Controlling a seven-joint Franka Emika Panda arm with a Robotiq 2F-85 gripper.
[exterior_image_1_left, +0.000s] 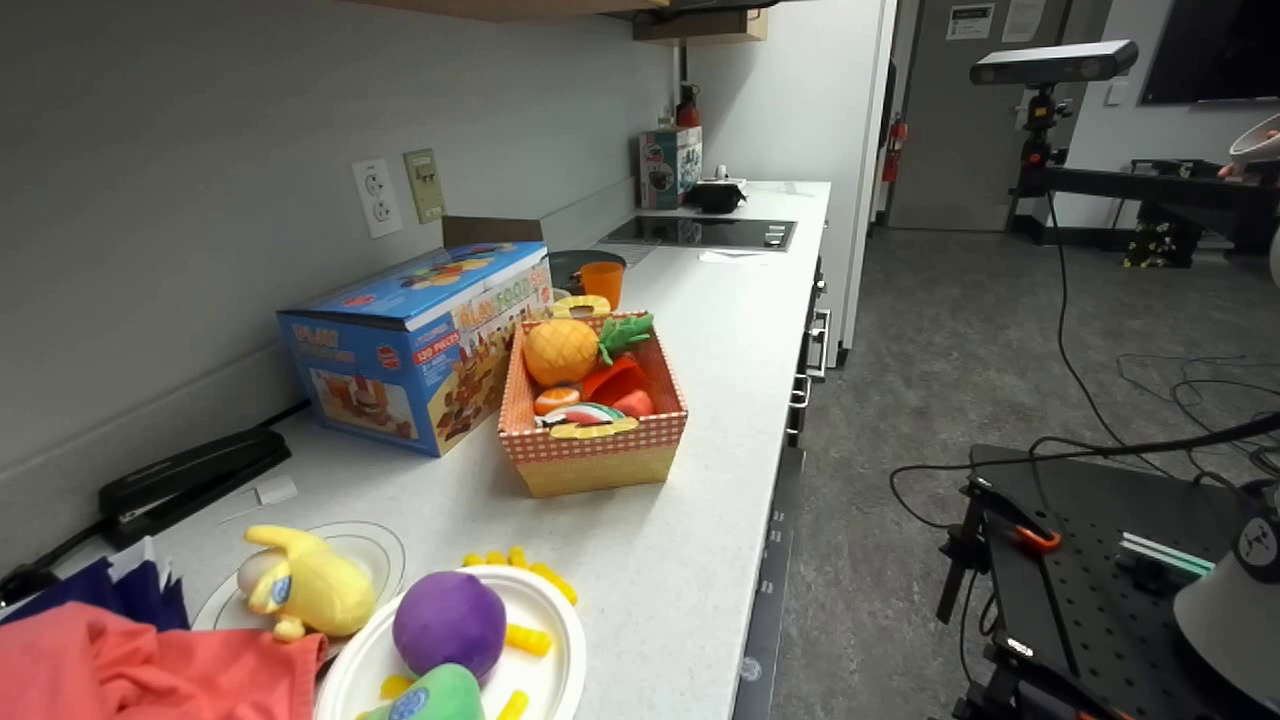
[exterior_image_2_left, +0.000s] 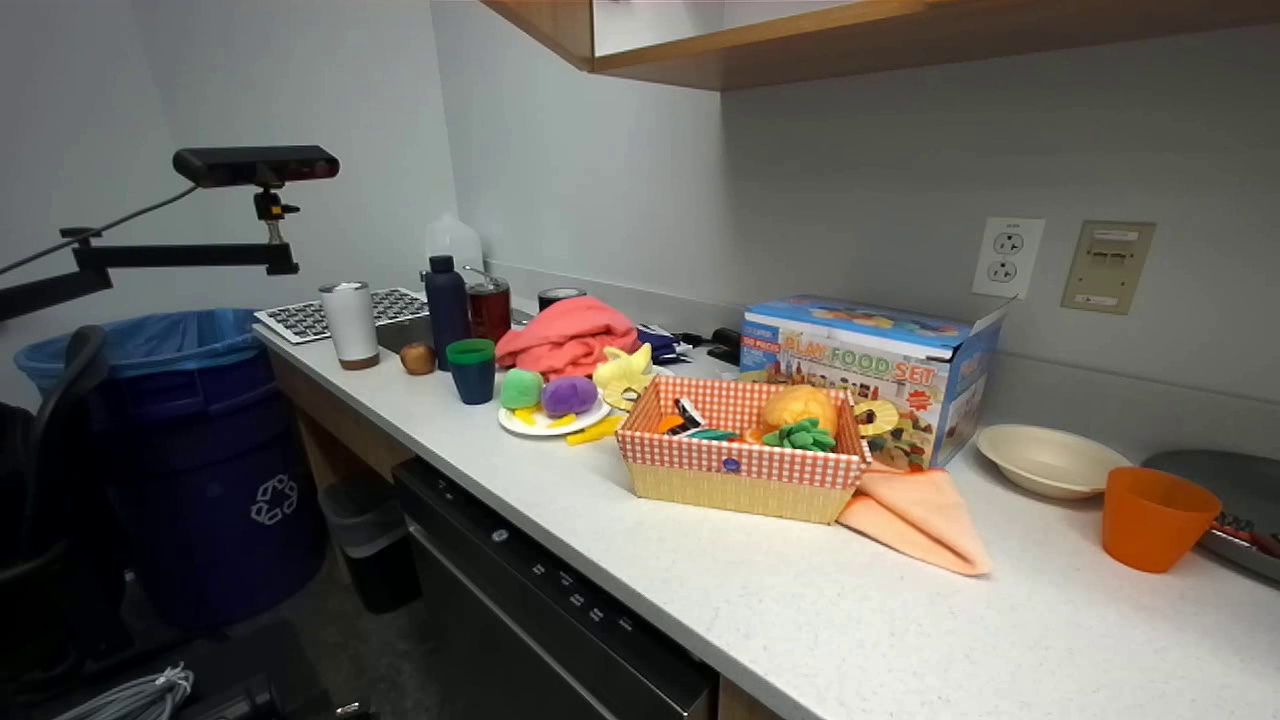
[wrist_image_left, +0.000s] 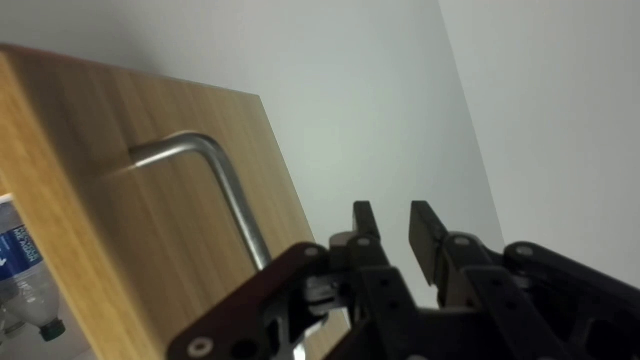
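Observation:
In the wrist view my gripper stands open, its two dark fingers apart and nothing between them. To its left is a wooden cabinet door (wrist_image_left: 162, 222), swung outward, with a bent metal bar handle (wrist_image_left: 231, 183) on its face. The lower part of the handle passes behind the gripper's body. Whether the gripper touches it cannot be made out. Past the door's edge, a clear water bottle (wrist_image_left: 24, 270) with a blue label shows at the far left. Neither exterior view has the gripper in it.
A checkered basket (exterior_image_2_left: 744, 496) of toy food sits on the counter (exterior_image_2_left: 768, 612), beside a blue play-food box (exterior_image_1_left: 396, 360). An orange cup (exterior_image_2_left: 1154, 518) and a plate with plush toys (exterior_image_1_left: 564, 672) also stand there. Wooden cabinetry (exterior_image_2_left: 840, 54) overhangs the counter.

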